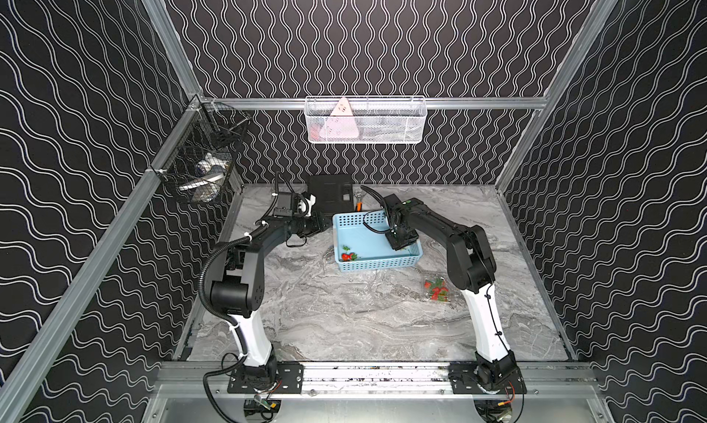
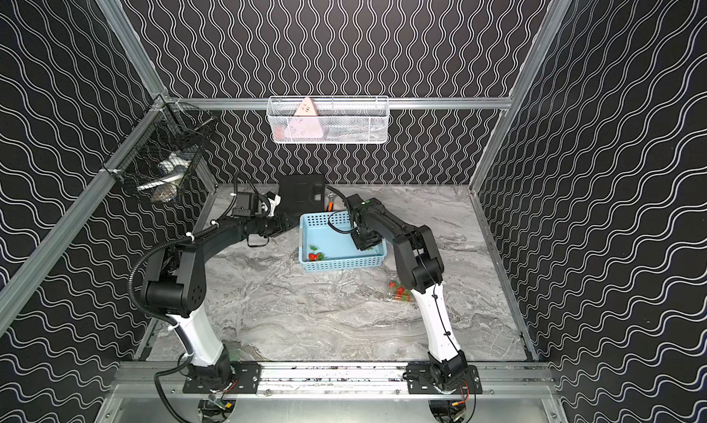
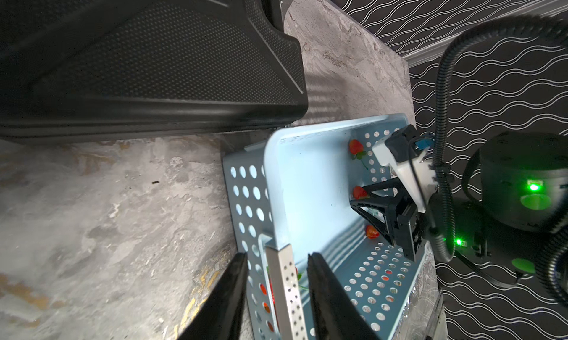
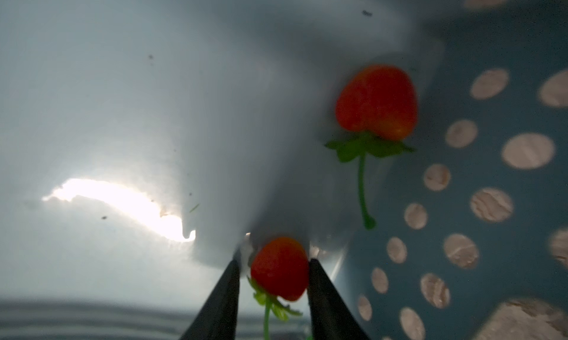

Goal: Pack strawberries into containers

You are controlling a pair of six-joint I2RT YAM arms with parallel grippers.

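Observation:
Inside the pale blue basket (image 1: pixel 379 263) with perforated walls lie loose strawberries (image 1: pixel 348 256) at its near left corner. In the right wrist view, one strawberry (image 4: pixel 280 269) sits between the part-open fingers of my right gripper; a slim gap shows on its left side. Another strawberry (image 4: pixel 378 103), stem down in the picture, lies by the perforated wall. At the basket's left end, my left gripper is part open, its fingers either side of the rim. A clear container (image 1: pixel 436 289) holding strawberries stands outside, at the basket's near right.
Behind the left gripper, a black case (image 1: pixel 330 193) stands close to the basket. An orange-handled tool (image 1: pixel 358 202) lies beside the case. The front of the marbled table (image 1: pixel 331 320) is free. A white wire basket (image 1: pixel 366 121) hangs at the back.

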